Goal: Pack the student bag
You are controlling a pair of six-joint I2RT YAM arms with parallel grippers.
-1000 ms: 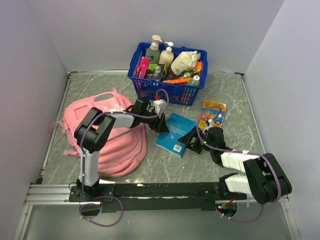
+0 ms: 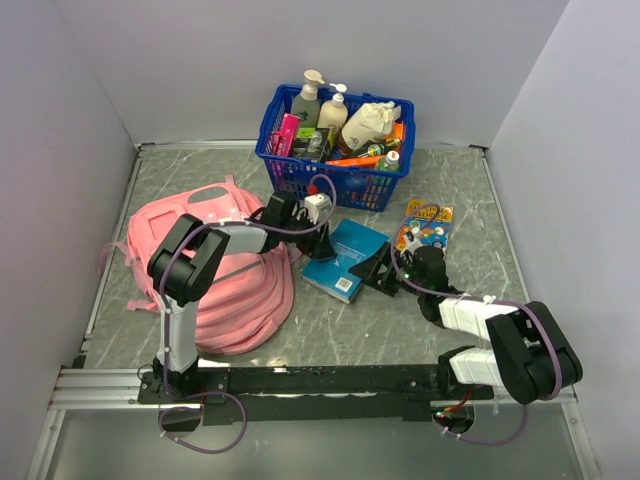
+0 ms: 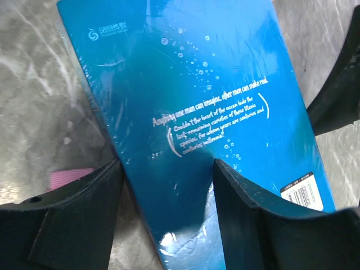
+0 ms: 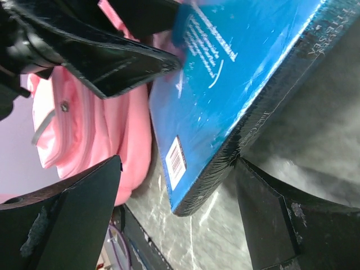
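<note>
A thick blue book (image 2: 347, 256) lies on the grey floor between my grippers, its back cover with barcode (image 3: 301, 193) facing up. My left gripper (image 2: 318, 242) is at the book's left edge, part open, its fingers astride that edge. My right gripper (image 2: 372, 266) is at the opposite side, open, the book's corner with the barcode (image 4: 176, 163) between or just beyond its fingertips. The pink backpack (image 2: 245, 305) lies at the left, also behind the book in the right wrist view.
A blue basket (image 2: 365, 188) full of bottles, packs and other items stands at the back. A colourful booklet (image 2: 434, 215) lies right of the book. Bare floor is free in front of the book and along the right side.
The right arm has shifted slightly toward the back, still at the book. The book has moved slightly leftward. The left arm is nearly unchanged.
</note>
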